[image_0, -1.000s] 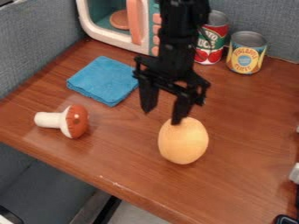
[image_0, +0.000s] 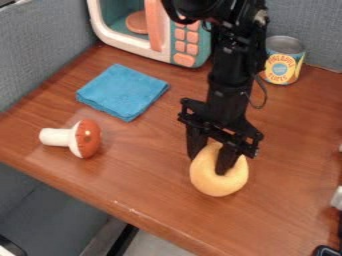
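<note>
My black gripper (image_0: 214, 151) is down on a round, pale yellow-orange object (image_0: 219, 180) near the front middle of the wooden table. Its fingers reach around or into the top of the object; whether they are closed on it is hard to tell.
A mushroom-shaped toy (image_0: 71, 138) lies at left, a folded blue cloth (image_0: 123, 92) behind it. A toy microwave (image_0: 150, 35) and a can (image_0: 282, 62) stand at the back. White and black items sit at the right edge. The front right table surface (image_0: 281, 200) is mostly clear.
The gripper has descended onto the round object, and its spread fingers have drawn closer together around it. A red can at the back is now hidden behind the arm.
</note>
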